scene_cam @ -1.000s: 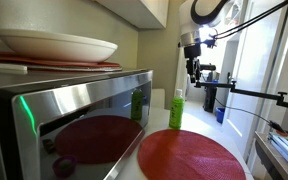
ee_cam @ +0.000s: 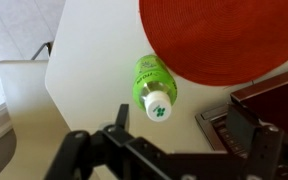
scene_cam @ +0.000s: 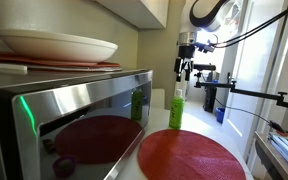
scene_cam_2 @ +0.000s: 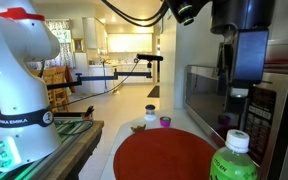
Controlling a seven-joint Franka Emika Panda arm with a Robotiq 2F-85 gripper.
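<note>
A green bottle with a white cap [scene_cam: 177, 110] stands upright at the far end of the counter, close to the edge of a round red mat [scene_cam: 191, 156]. Above it hangs my gripper [scene_cam: 184, 74], pointing down, with clear air between its fingers and the cap. Seen from the wrist, the bottle [ee_cam: 154, 82] lies ahead of the gap between the spread fingers of the gripper, and nothing is held. In the second exterior view the bottle [scene_cam_2: 233, 160] is in the near right corner, cut off at the bottom.
A silver-framed microwave [scene_cam: 89, 100] flanks the mat, with a large white bowl [scene_cam: 59, 45] on top. Small jars [scene_cam_2: 150, 111] stand beyond the mat in the second exterior view. The mat's surface is bare.
My gripper has shifted left in exterior view 1, from right of the bottle to more nearly over it. The bottle and mat stay put.
</note>
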